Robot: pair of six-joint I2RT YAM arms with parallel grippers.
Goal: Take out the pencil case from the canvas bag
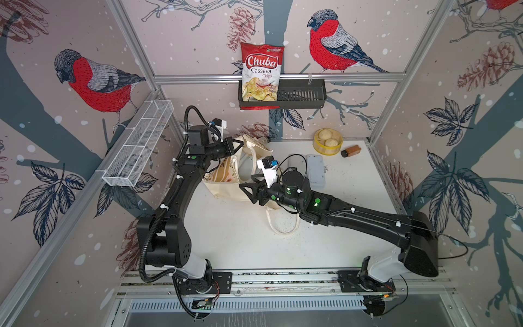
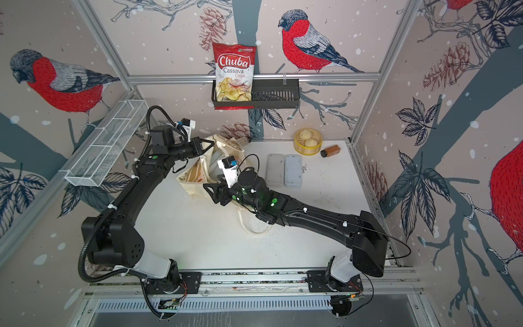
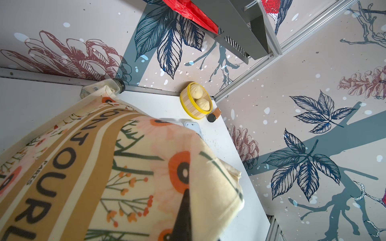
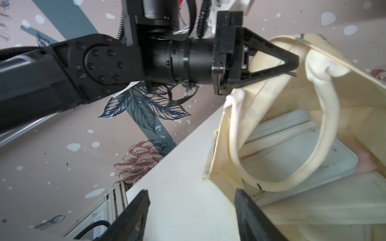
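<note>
The cream canvas bag (image 1: 223, 188) lies tipped on the table with its mouth toward the right. My left gripper (image 1: 239, 145) is shut at the bag's upper rim, beside a rope handle; the bag fills much of the left wrist view. Inside, the right wrist view shows pale, translucent flat cases (image 4: 297, 156) and a pinkish item behind. I cannot tell which is the pencil case. My right gripper hangs in front of the bag's mouth, fingers apart, nothing between them.
Two flat grey cases (image 2: 292, 171) lie right of the bag. A yellow-rimmed steamer with buns (image 2: 307, 141) stands at the back right, and a small brown bottle (image 2: 330, 151) lies on its side there. A second handle loop (image 1: 283, 231) lies on the table. The front is clear.
</note>
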